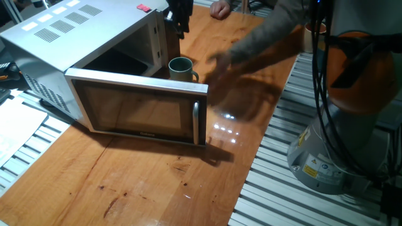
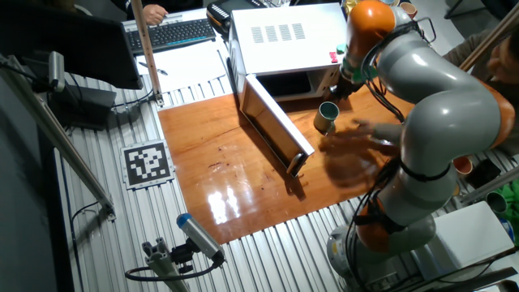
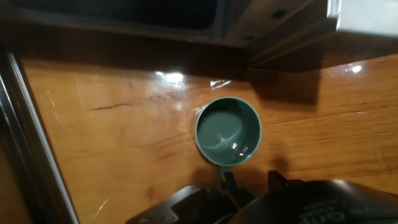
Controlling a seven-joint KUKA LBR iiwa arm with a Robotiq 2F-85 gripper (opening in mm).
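Note:
A green mug [image 1: 181, 70] stands upright on the wooden table beside the open microwave [image 1: 75, 28], behind its swung-out door [image 1: 138, 112]. Seen from above in the wrist view, the mug [image 3: 227, 132] looks empty, and its handle points towards my gripper. The fingertips are spread apart and nothing shows between them; the left one appears close to the handle, though contact cannot be made out. In the second exterior view the mug [image 2: 326, 118] is just in front of the microwave opening, with my gripper [image 2: 345, 86] near it, partly hidden by the arm.
A person's blurred hand [image 1: 220, 66] is close to the mug on its right. Another hand [image 1: 220, 9] rests at the far table edge. The open door bounds the near side; bare table [image 2: 195, 162] lies beyond it.

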